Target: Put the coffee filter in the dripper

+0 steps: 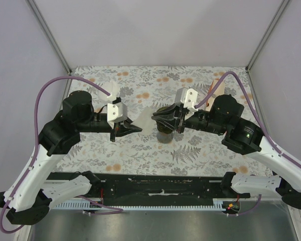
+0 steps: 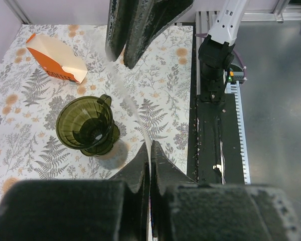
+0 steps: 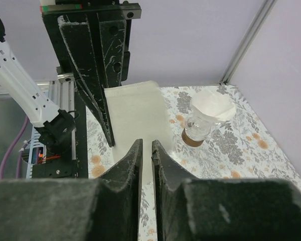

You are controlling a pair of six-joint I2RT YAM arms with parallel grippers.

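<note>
A white paper coffee filter [image 1: 144, 120] stands between the grippers, seen edge-on in the left wrist view. My left gripper [image 1: 130, 130] is shut on its lower part [image 2: 150, 165]. My right gripper [image 1: 158, 118] is at the filter's upper right; in the right wrist view its fingertips [image 3: 148, 145] are close together in front of the paper, with a narrow gap. The dark green dripper [image 2: 85, 125] stands on a clear base to the right of and below the filter, partly hidden by the right gripper in the top view.
An open orange-and-white filter packet [image 2: 55, 57] lies at the right back. Another white paper cone on a clear holder [image 3: 210, 110] stands at the left back, partly behind the left arm. The patterned table is otherwise mostly clear.
</note>
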